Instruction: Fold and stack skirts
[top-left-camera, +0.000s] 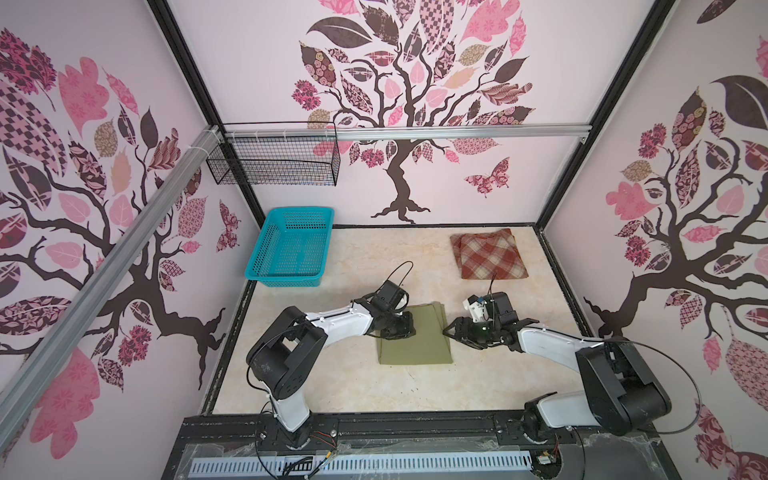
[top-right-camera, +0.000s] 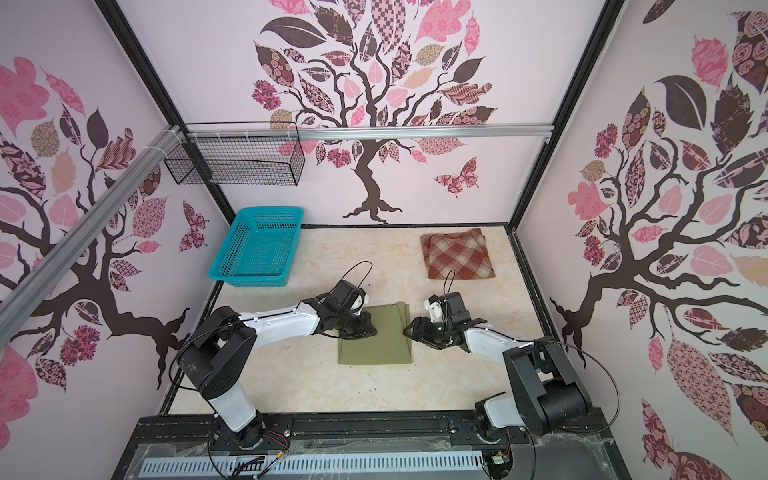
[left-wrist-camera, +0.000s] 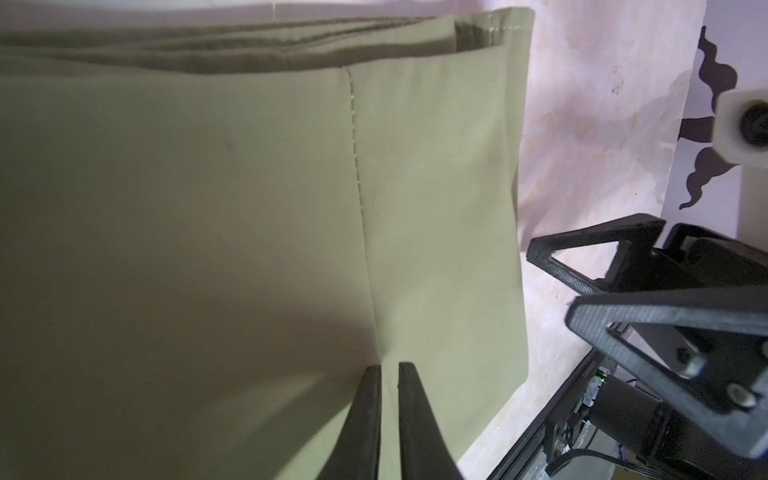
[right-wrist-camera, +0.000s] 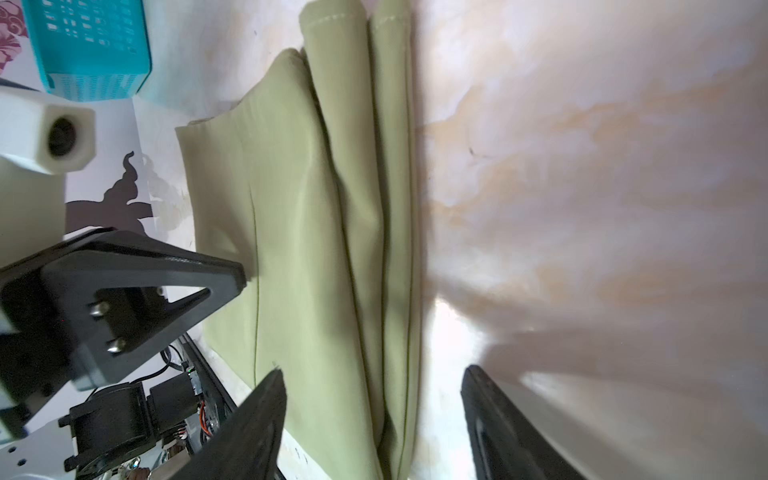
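A green skirt (top-left-camera: 416, 349), folded into a rectangle, lies flat at the middle of the table. Its layered folds show along the far edge in the left wrist view. My left gripper is over the skirt's upper face near a stitched seam, fingers almost together, no cloth clearly pinched between them. By the skirt's right side, my right gripper stands open. One of its fingers (right-wrist-camera: 268, 412) is over the layered edge and the other is over bare table. A folded red plaid skirt (top-left-camera: 489, 254) rests at the back right.
An empty-looking turquoise basket (top-left-camera: 318, 248) stands at the back left. Above it a black wire basket (top-left-camera: 276, 160) hangs on the wall. Bare table lies in front of the green skirt and behind it.
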